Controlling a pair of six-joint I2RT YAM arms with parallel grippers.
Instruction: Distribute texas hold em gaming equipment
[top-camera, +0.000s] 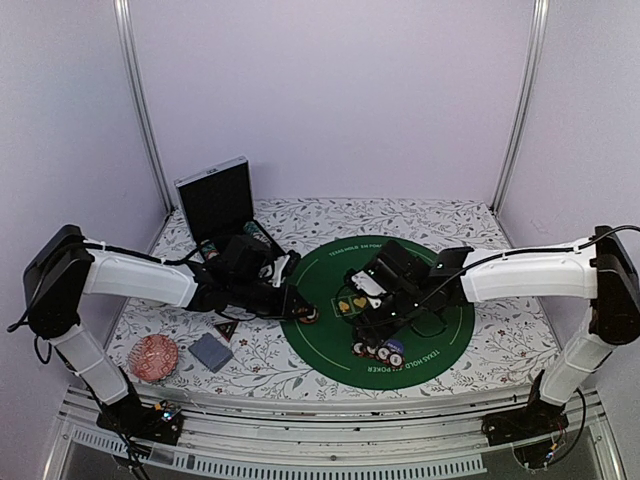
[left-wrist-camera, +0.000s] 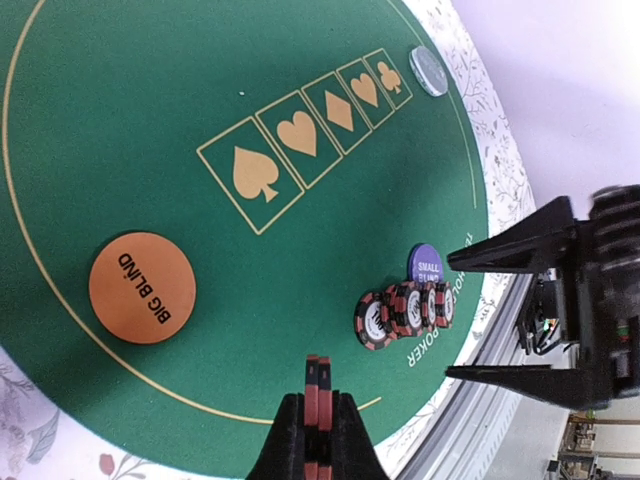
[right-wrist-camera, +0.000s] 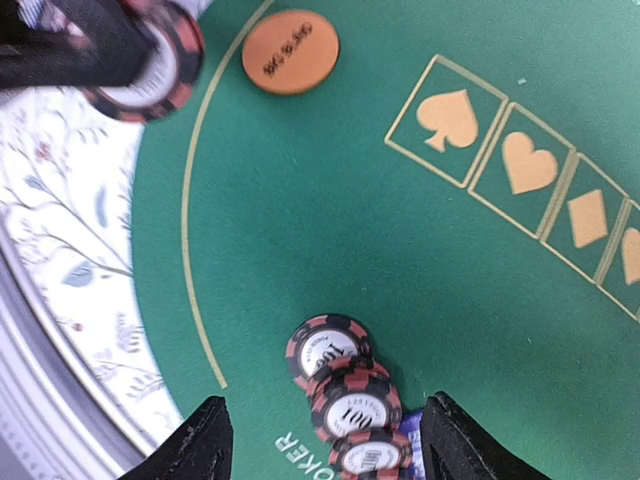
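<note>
My left gripper is shut on a red and black poker chip, seen edge-on; whether it is one chip or more I cannot tell. In the top view this left gripper hovers over the left part of the green mat. On the front of the mat lies a row of red and black chips, marked 100, beside the purple small blind button. Fingers spread, my right gripper stands open over that row with nothing gripped. An orange big blind button lies flat on the mat.
An open black case stands at the back left. Left of the mat are a pink patterned dish and a grey-blue box. A pale disc sits near the mat's right edge.
</note>
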